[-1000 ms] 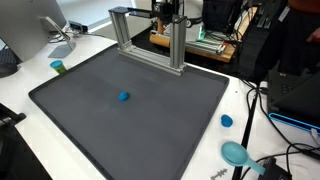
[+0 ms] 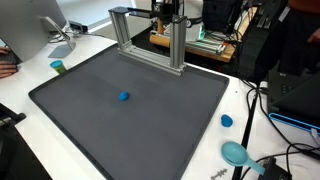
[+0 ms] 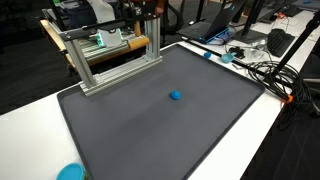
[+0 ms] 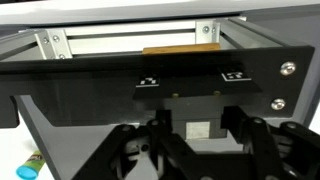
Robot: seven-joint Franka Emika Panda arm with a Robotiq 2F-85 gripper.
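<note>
In the wrist view, a black drawer front (image 4: 100,92) with a light metal-lined interior spans the picture. A brown piece (image 4: 180,49) lies inside it near the front. My gripper is at the middle of the front's lower edge, its dark fingers (image 4: 237,120) on either side of a dark handle-like part (image 4: 195,101), shut on it. The handle's exact shape is lost in the dark. From outside, the drawer unit (image 2: 151,55) stands on pale metal legs at the back of the grey mat; the gripper is hard to make out there.
A small blue object (image 3: 175,95) sits on the grey mat (image 3: 130,130), which is otherwise mostly clear. A green-and-blue can (image 2: 58,67) stands off its left edge. Beyond its right side are a blue piece (image 2: 227,121) and a turquoise bowl (image 2: 236,153), near cables.
</note>
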